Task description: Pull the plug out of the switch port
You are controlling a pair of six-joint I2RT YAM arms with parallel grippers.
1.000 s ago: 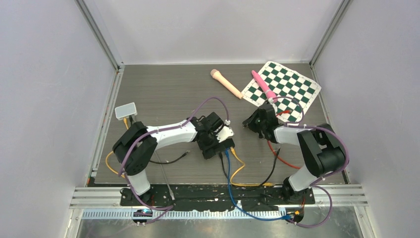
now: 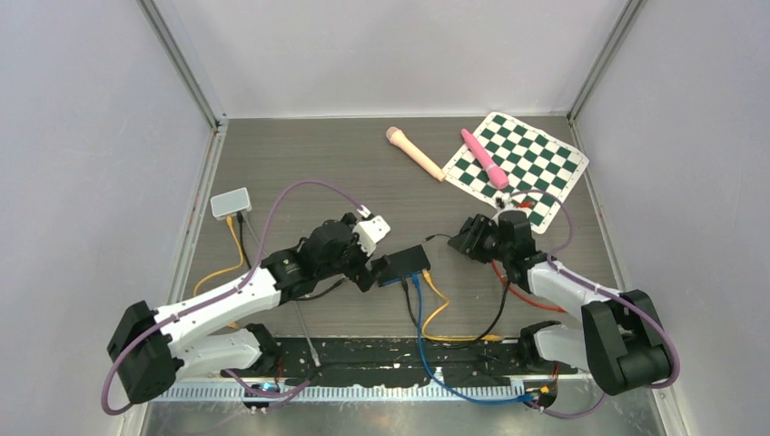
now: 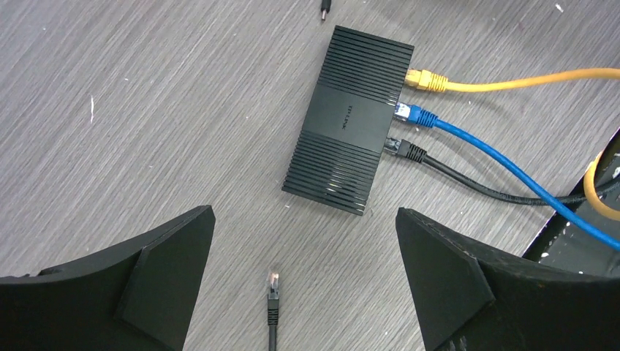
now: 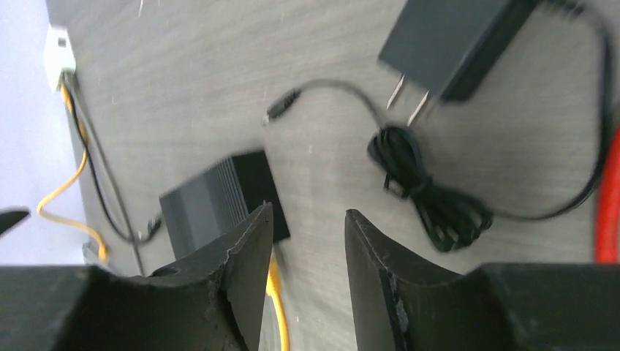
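The black switch [image 3: 349, 121] lies flat on the table, with yellow [image 3: 426, 80], blue [image 3: 416, 115] and black network plugs [image 3: 405, 149] along one side. A thin black power plug rests on the table, apart from the switch, its tip bare; in the left wrist view that plug [image 3: 326, 9] shows at the top edge. My left gripper [image 2: 370, 275] hovers by the switch's left end, open and empty. Right of the switch is my right gripper [image 2: 464, 238]; its fingers [image 4: 245, 270] stand apart with nothing between them.
A power adapter [image 4: 453, 47] and a tied cable bundle [image 4: 431, 194] lie below the right gripper. A loose black cable end [image 3: 273, 296] lies near the left one. Chessboard [image 2: 554, 168] and microphones [image 2: 413, 153] are at the back; the centre behind the switch is clear.
My left gripper has drawn back left, uncovering the switch. The right gripper has moved a little; the thin plug now shows on the table beside it.
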